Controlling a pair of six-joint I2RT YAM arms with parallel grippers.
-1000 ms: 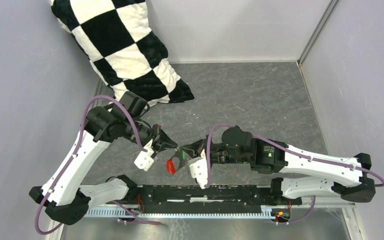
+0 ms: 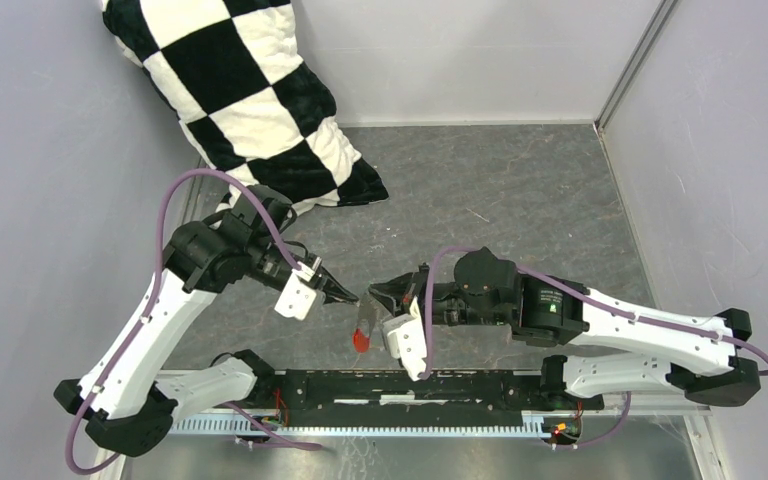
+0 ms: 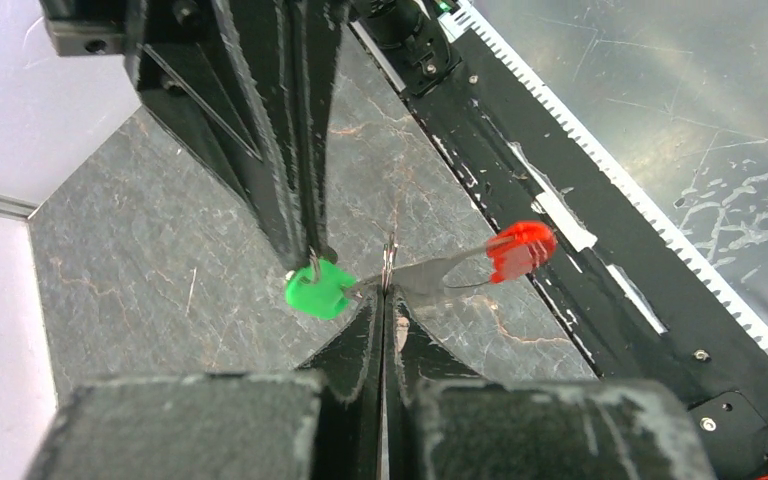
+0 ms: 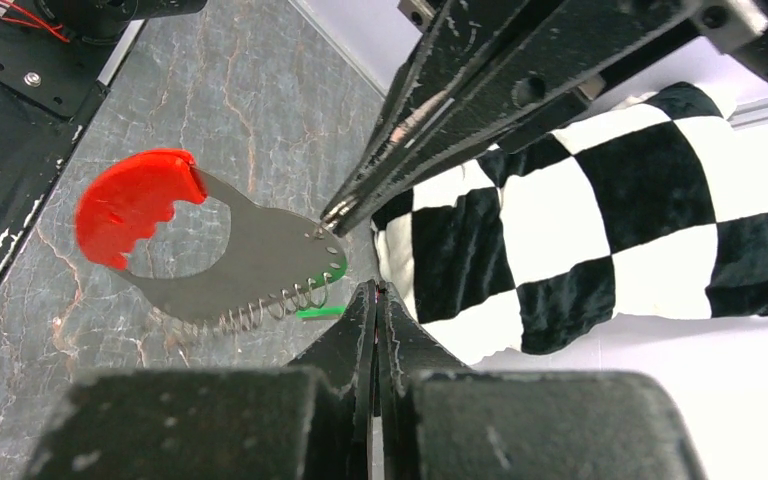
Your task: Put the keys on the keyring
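Note:
A key with a red head (image 4: 140, 200) and a flat grey metal blade hangs between the two grippers, tilted, above the floor. In the left wrist view, a small green piece (image 3: 318, 290) sits right at the tips of my right gripper, and the blade's end meets it. My left gripper is shut, with a thin metal piece (image 3: 390, 262) standing up from its fingertips; whether this is the keyring cannot be told. My right gripper is shut too. What lies between its fingers is hidden. The green piece (image 4: 320, 312) shows edge-on in the right wrist view.
A black-and-white checkered cushion (image 2: 250, 100) leans in the back left corner. The grey floor (image 2: 490, 190) behind the grippers is clear. A black rail (image 2: 400, 388) with a white ruler strip (image 2: 390, 432) runs along the front.
The red key has swung and turned, its head shifting right and down. My right gripper has moved slightly right. Both grippers stay close together.

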